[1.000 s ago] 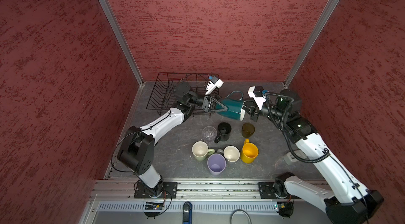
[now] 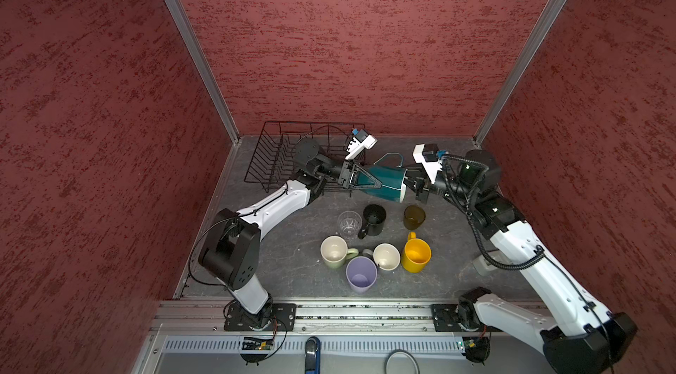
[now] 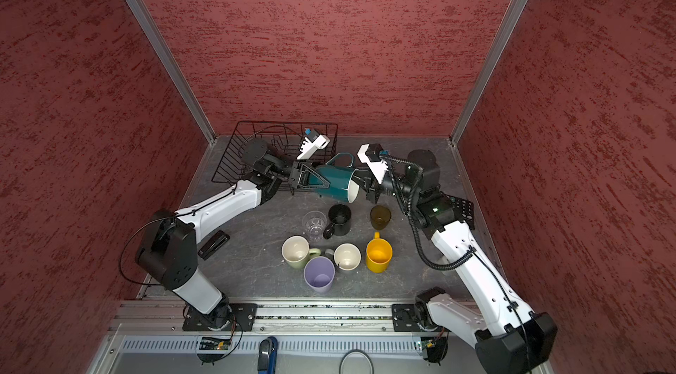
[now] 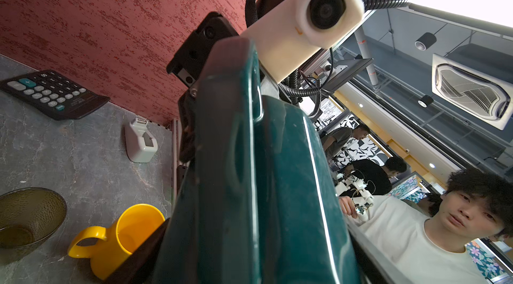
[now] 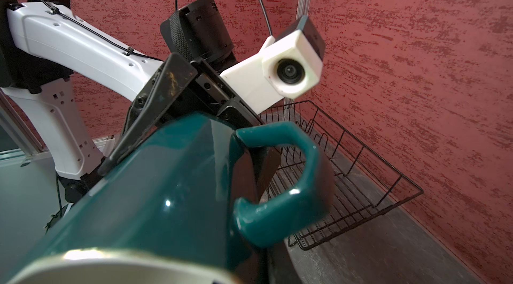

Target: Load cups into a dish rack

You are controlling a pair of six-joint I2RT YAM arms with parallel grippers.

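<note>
A teal mug (image 2: 387,182) is held up on its side above the counter, its pale rim toward the right and its handle (image 5: 315,177) toward the back. My right gripper (image 2: 410,182) is shut on its rim end. From the other end, my left gripper (image 2: 378,185) has its spread fingers (image 5: 155,105) around the base and body; whether both press on it I cannot tell. In the left wrist view the mug (image 4: 299,193) fills the middle and hides much of the fingers. The black wire dish rack (image 2: 271,156) stands at the back left, partly behind my left arm.
On the counter below stand a clear glass (image 2: 349,224), black mug (image 2: 374,219), brown glass (image 2: 414,217), yellow mug (image 2: 416,255), white cup (image 2: 386,257), purple cup (image 2: 361,273) and cream mug (image 2: 333,251). A calculator lies at the right.
Over the last second, my left gripper has shifted very slightly to the right around the mug, while the mug has moved slightly left with the right gripper. The cups on the counter are unmoved.
</note>
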